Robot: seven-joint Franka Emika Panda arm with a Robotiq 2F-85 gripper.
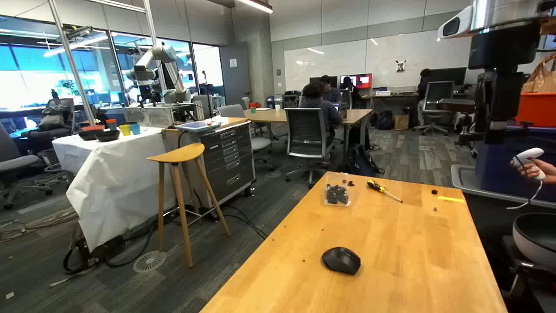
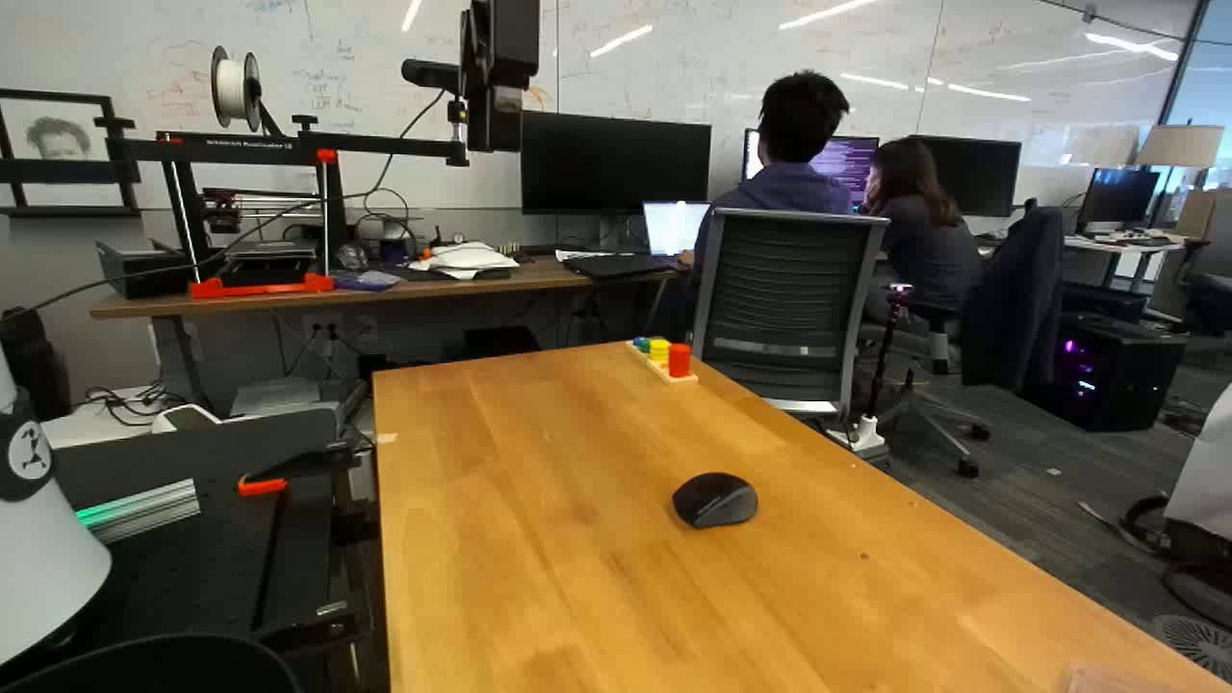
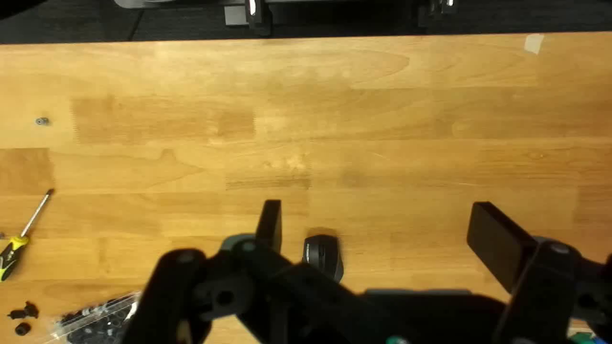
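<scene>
A black computer mouse (image 1: 341, 260) lies on the wooden table; exterior view 2 shows the same mouse (image 2: 716, 500) from another side. In the wrist view my gripper is wide open, its two dark fingers far apart with nothing held between them. Below and between them, down on the tabletop, the mouse (image 3: 323, 255) is partly covered by the gripper's body. From exterior view 1 the gripper (image 1: 477, 138) hangs high above the table's right side, well clear of the surface.
A yellow-black screwdriver (image 1: 384, 191) and a clear box of black parts (image 1: 337, 194) lie toward one table end. Coloured blocks on a wooden base (image 2: 666, 360) stand at the other. Around the mouse the tabletop is bare. A hand holding a white controller (image 1: 532, 163) is at right.
</scene>
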